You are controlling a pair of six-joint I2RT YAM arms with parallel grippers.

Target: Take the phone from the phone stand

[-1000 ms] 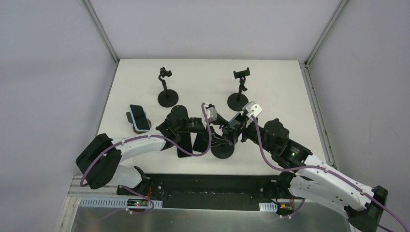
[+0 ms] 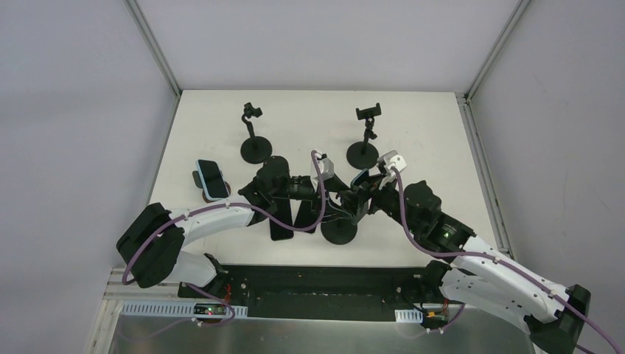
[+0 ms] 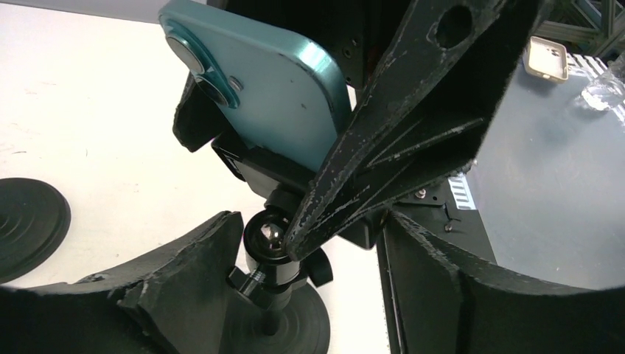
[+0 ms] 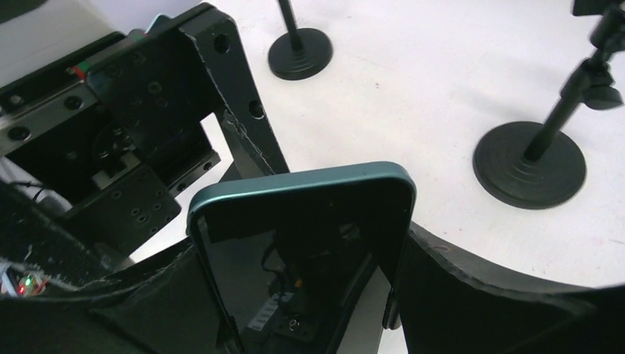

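Note:
The teal phone (image 3: pixel 276 92) is upright at the phone stand's clamp (image 3: pixel 258 166), camera side showing in the left wrist view. Its dark screen (image 4: pixel 295 258) faces the right wrist camera. My right gripper straddles the phone, a finger along each side edge; how firmly they press is unclear. Below the clamp, my left gripper stands part open around the stand's ball joint (image 3: pixel 269 234), its left finger close to the joint and a gap on the right. The stand's round base (image 2: pixel 339 232) rests on the table; the top view mostly hides the phone.
Two empty stands, left (image 2: pixel 256 150) and right (image 2: pixel 362 154), occupy the back of the table. Another phone (image 2: pixel 211 180) leans on a stand at the left. Dark flat phones (image 2: pixel 281 221) lie beneath my left arm. The table's right side is otherwise clear.
My right gripper has shifted slightly right and a little toward the back. The left wrist has shifted slightly; the stand base has stayed put.

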